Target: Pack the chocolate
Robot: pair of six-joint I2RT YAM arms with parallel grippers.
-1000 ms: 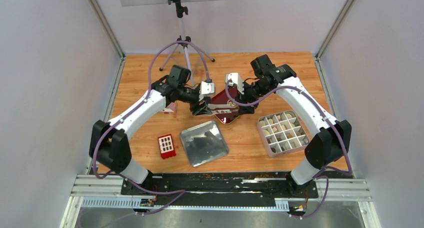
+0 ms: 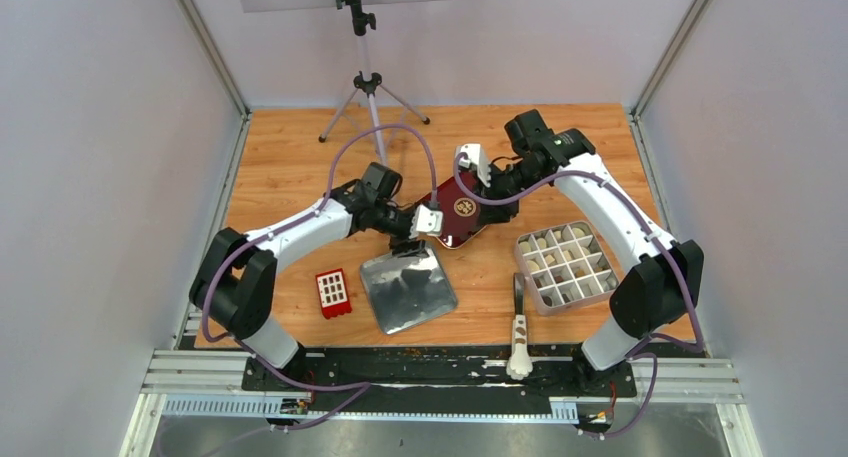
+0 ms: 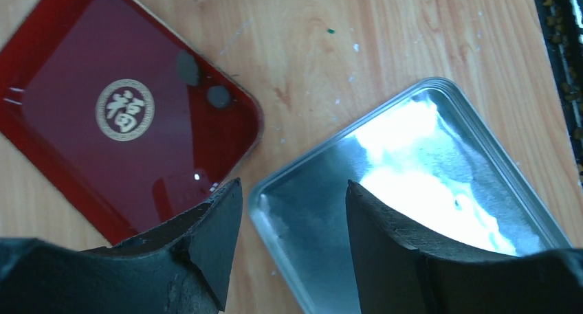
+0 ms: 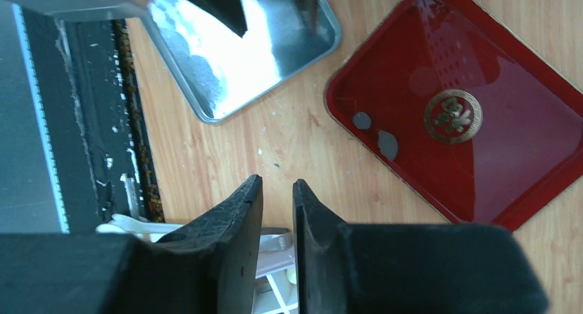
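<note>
A red tray (image 2: 450, 227) lies at the centre, with two small dark discs (image 4: 362, 120) near one edge in the right wrist view. A metal tray (image 2: 410, 297) lies below it. My left gripper hangs over the edge of both trays, part open, empty. My right gripper is above the red tray's right side, its fingers slightly apart with nothing visible between them. A white-handled tool with a metal blade (image 2: 519, 347) lies beside the compartment box (image 2: 565, 267), at the front edge. The box holds pale round pieces.
A small red-and-white box (image 2: 333, 292) sits left of the metal tray. A tripod (image 2: 370, 97) stands at the back. Bare wood shows at the back left and between the metal tray and the compartment box.
The tool has left the grippers over the red tray and now lies at the front beside the compartment box. My left gripper has moved toward the front and slightly right; the right has shifted slightly.
</note>
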